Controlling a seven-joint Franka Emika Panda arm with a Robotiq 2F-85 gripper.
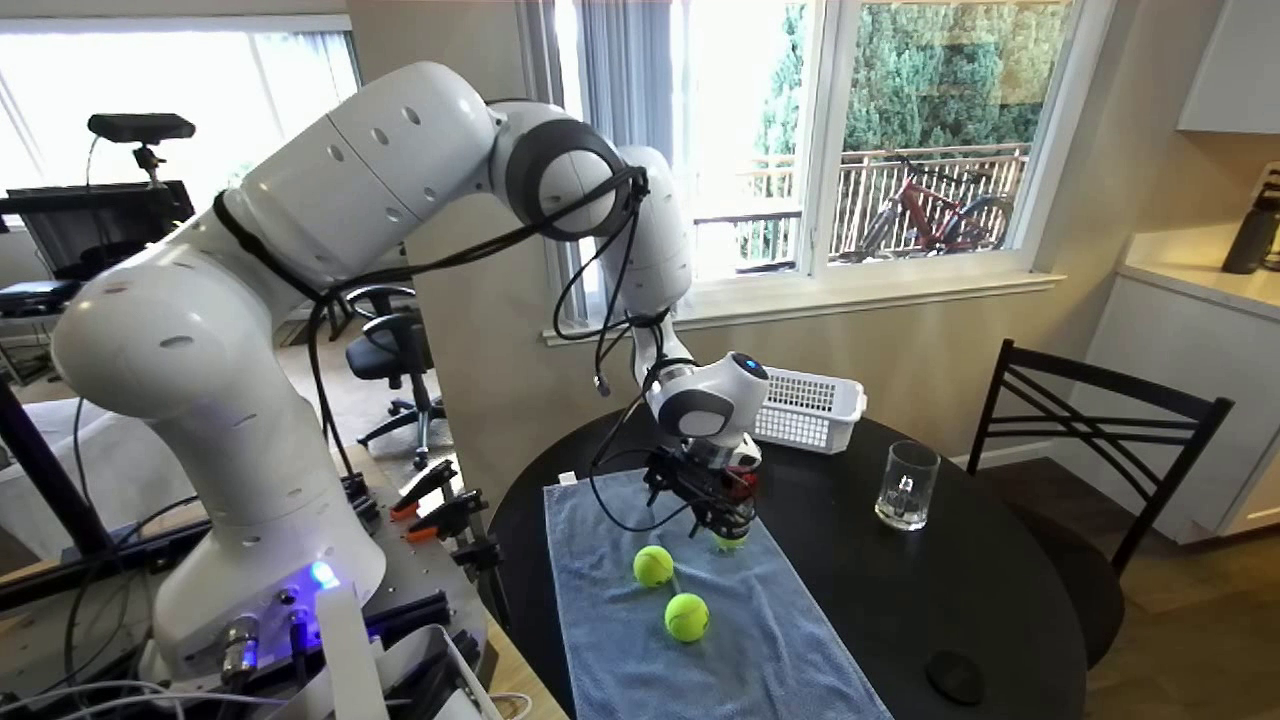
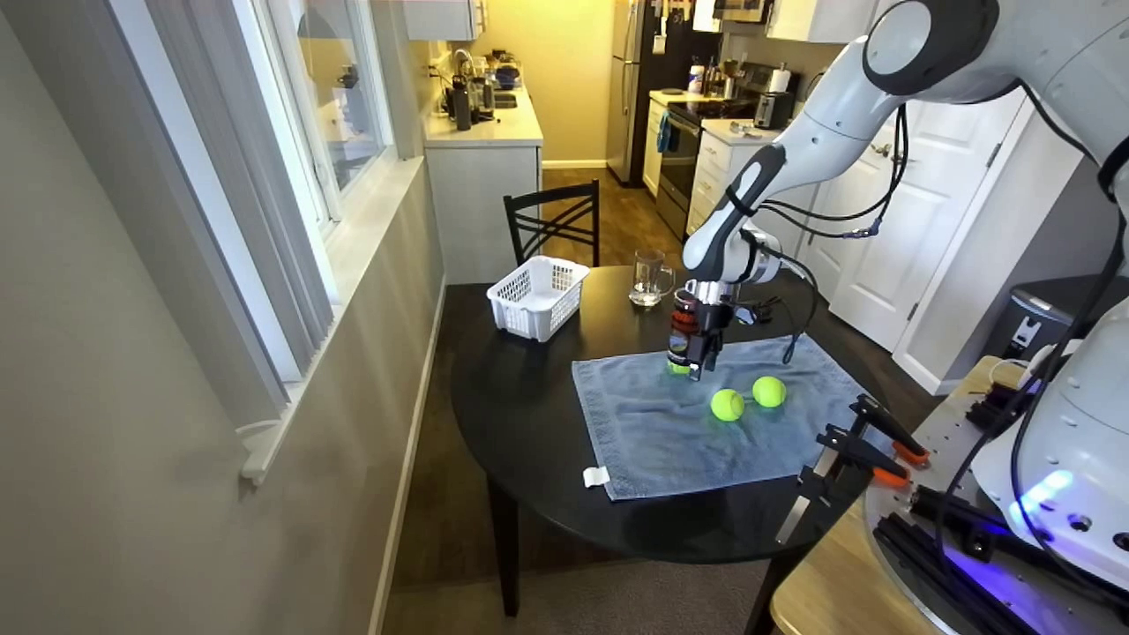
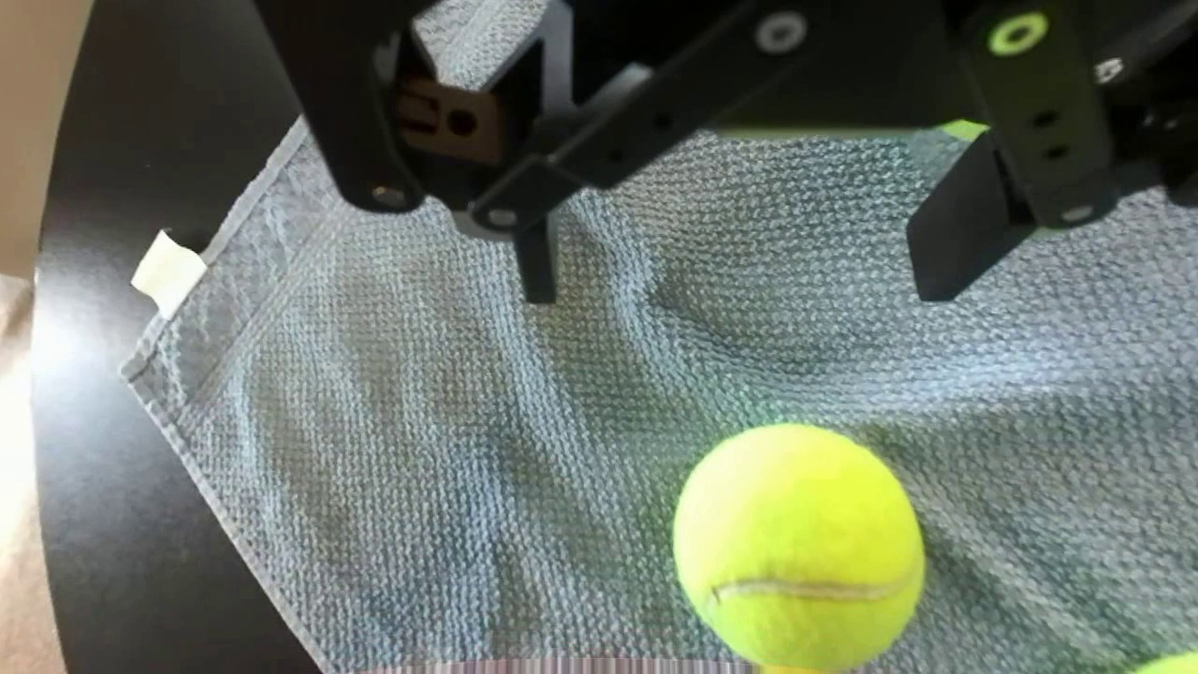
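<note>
Two tennis balls lie on a blue-grey towel (image 1: 612,672): the nearer ball (image 1: 686,617) and the farther ball (image 1: 653,566). One of these, a yellow-green ball (image 3: 799,547), appears large in the wrist view, below and apart from the fingers. My gripper is open, its fingertips wide apart over the towel with no object showing between the tips. Right beside it stands a clear can (image 2: 683,324) with a red label, a yellow-green ball showing at its bottom. The gripper partly hides the can; whether they touch, I cannot tell.
A white basket (image 1: 810,412) sits near the window wall. Toward the chair stands a glass mug (image 1: 907,486), and a black disc (image 1: 954,678) lies near the table's edge. Bare table (image 1: 816,528) separates towel and mug. Clamps (image 2: 857,455) stick up at the robot's side.
</note>
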